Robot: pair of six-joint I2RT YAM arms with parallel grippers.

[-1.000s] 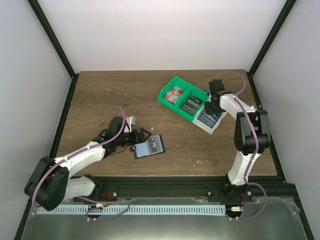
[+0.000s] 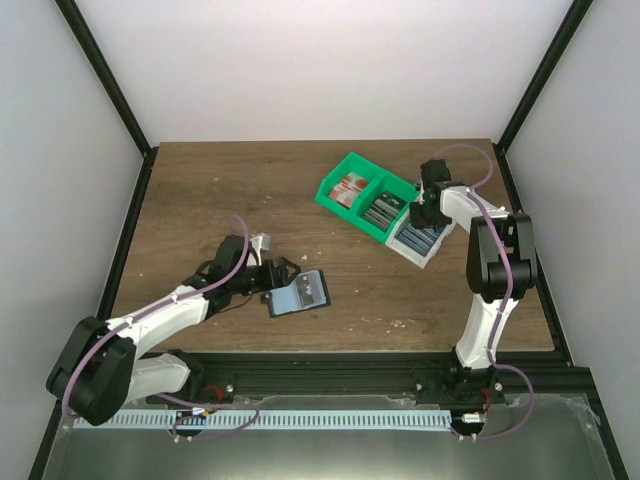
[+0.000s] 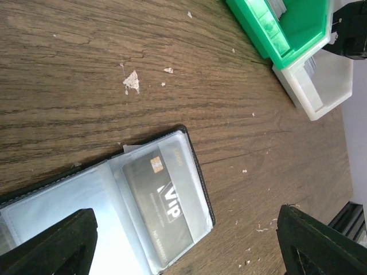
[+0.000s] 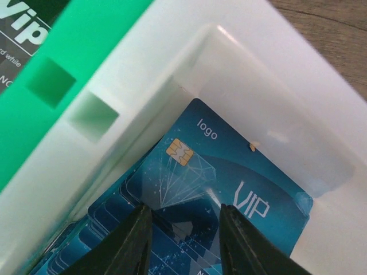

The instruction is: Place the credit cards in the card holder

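Observation:
An open card holder [image 2: 299,293] lies on the table, and a dark grey Vip card [image 3: 157,203] sits under one of its clear sleeves. Above it my left gripper stands open, its fingers wide apart and nothing between them. My right gripper is over the white bin [image 2: 409,251], its fingers part open and pointing down at a stack of blue cards [image 4: 189,154]. A gap shows between its fingertips, with the cards behind; whether they touch a card I cannot tell.
Joined to the white bin are two green bins [image 2: 351,161], one with red cards [image 2: 348,189] and one with dark cards [image 2: 384,210]. Raised walls surround the blue cards. Bare wooden table [image 2: 240,180] lies between the holder and the bins.
The right gripper has shifted very slightly over the white bin. The left arm and the card holder look essentially unchanged.

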